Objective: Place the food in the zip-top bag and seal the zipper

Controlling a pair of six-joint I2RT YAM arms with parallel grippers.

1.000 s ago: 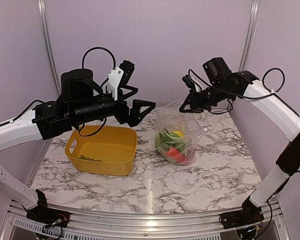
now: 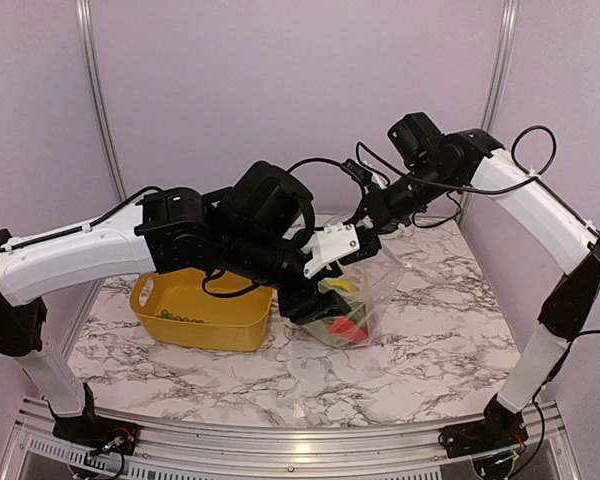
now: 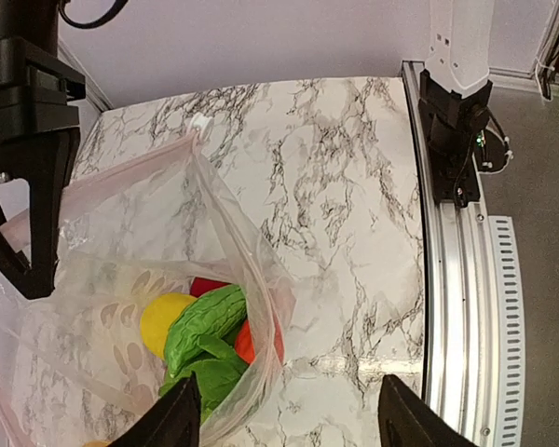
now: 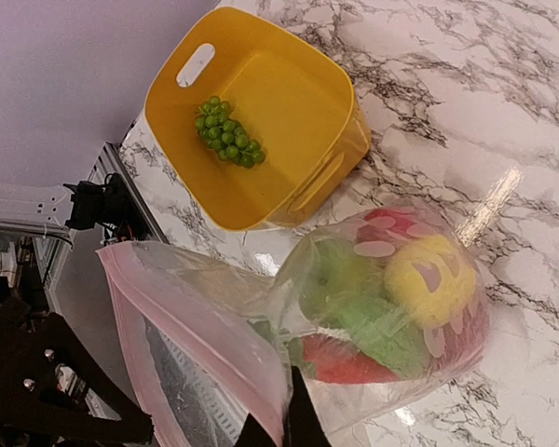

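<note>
The clear zip top bag [image 4: 191,345] has a pinkish rim and its mouth stands open. Inside it lie a yellow food piece [image 4: 429,279], green pieces [image 3: 205,326] and red ones [image 4: 345,361]. In the right wrist view, my right gripper is shut on the bag's rim. My left gripper [image 2: 325,290] is in front of the bag in the top view, covering part of it. The left wrist view shows its fingers [image 3: 175,419] spread apart with no object gripped; the bag's near edge reaches toward one fingertip.
A yellow basket [image 2: 198,340] stands left of the bag, with green grapes [image 4: 228,133] inside. The marble table [image 2: 440,330] is clear to the right. Both arms crowd the space over the bag.
My left gripper came right and down to the front of the bag, with its wrist turned. The right gripper shifted slightly left, the bag's rim with it.
</note>
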